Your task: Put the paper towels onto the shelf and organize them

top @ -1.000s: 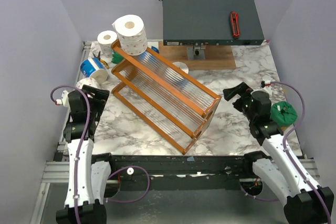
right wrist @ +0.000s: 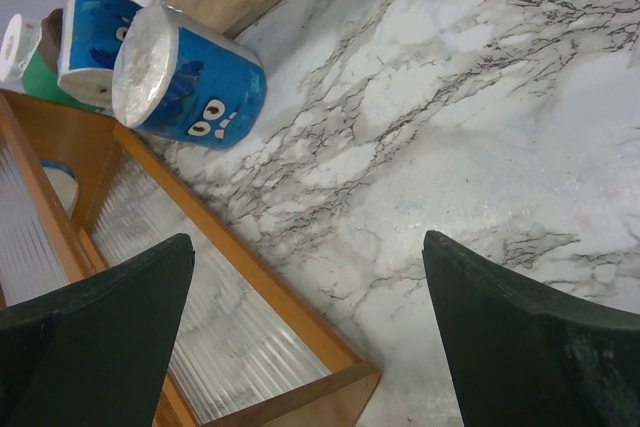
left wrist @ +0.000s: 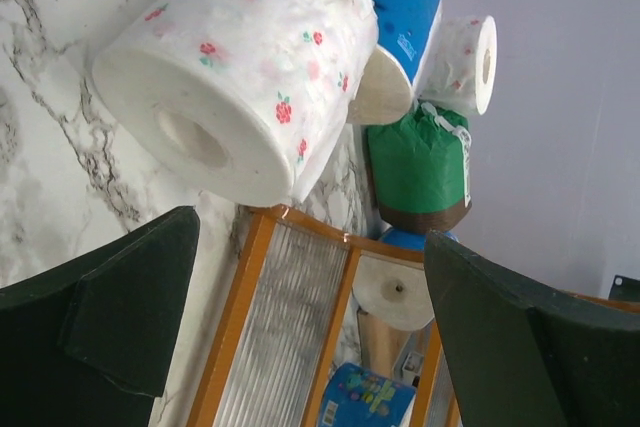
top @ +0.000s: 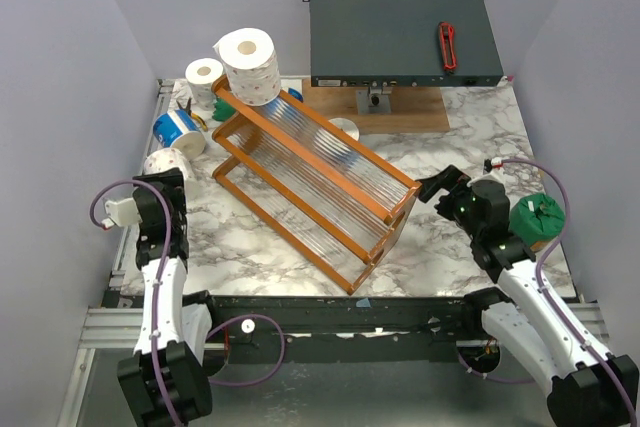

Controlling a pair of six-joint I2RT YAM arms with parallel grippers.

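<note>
The wooden shelf (top: 315, 155) with ribbed clear boards lies angled across the marble table; a tall white roll (top: 250, 67) stands on its back-left end. My left gripper is open just short of a flowered paper towel roll (left wrist: 230, 77). A blue-printed roll (top: 178, 132), a smaller white roll (top: 205, 77) and a green pack (left wrist: 420, 167) stand along the left behind it. My right gripper is open beside the shelf's right end, empty; blue rolls (right wrist: 190, 77) show beyond the shelf in its view.
A dark raised panel (top: 400, 27) with a red cutter stands at the back over a wooden board (top: 420, 112). A green bag (top: 535, 217) lies at the far right. Bare marble lies right of and in front of the shelf.
My left gripper has moved left toward the flowered roll over the last second. My right gripper has shifted slightly left, toward the shelf's end. The shelf and rolls look unchanged.
</note>
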